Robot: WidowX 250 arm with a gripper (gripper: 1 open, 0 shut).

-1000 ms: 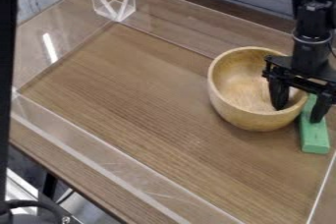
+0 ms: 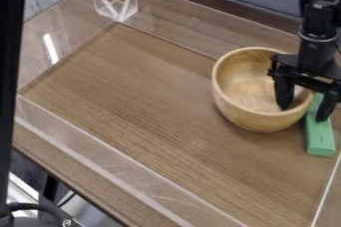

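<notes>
My black gripper point(image 2: 302, 100) is at the right of the table, its open fingers reaching down over the right rim of a wooden bowl point(image 2: 237, 90), one inside the bowl and the other outside it. A green rectangular object point(image 2: 320, 137) lies just right of the bowl, partly under the outer finger. Whether the fingers touch the rim is unclear.
The wooden table point(image 2: 134, 121) is clear to the left and front of the bowl. A clear angular bracket point(image 2: 116, 7) stands at the back left, with transparent edging along the table's sides. A grey wall is behind.
</notes>
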